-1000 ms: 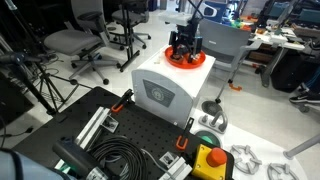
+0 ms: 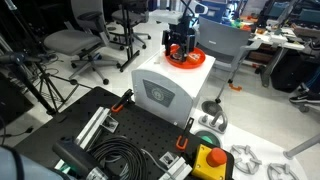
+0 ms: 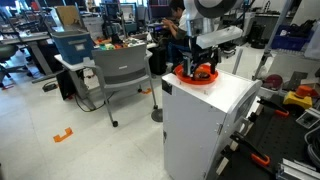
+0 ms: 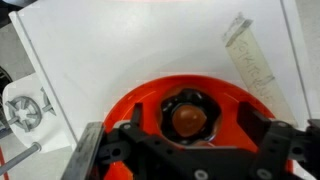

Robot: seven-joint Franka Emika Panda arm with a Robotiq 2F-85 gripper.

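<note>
A red-orange plate (image 4: 228, 125) lies on the white top of a cabinet. On the plate sits a dark, roundish item (image 4: 188, 117) with a brown middle, perhaps a small bowl; its exact kind is unclear. My gripper is open above the plate, one finger at each side of the dark item, and neither visibly closed on it. From outside, the gripper (image 2: 176, 50) partly covers the plate (image 2: 194, 60). In the second exterior view, the gripper (image 3: 196, 72) hangs low over the plate's near side, so contact is hard to judge.
A strip of tape (image 4: 249, 55) is stuck to the white top (image 4: 150, 45), which is otherwise mostly bare around the plate. A grey chair (image 3: 123, 78) stands beside the cabinet (image 3: 190, 130). Coiled black cable (image 2: 118, 157) and a red-and-yellow button (image 2: 213, 160) are in front.
In exterior view 1, my gripper has shifted slightly to the left over the plate. The plate appears to have stayed in place.
</note>
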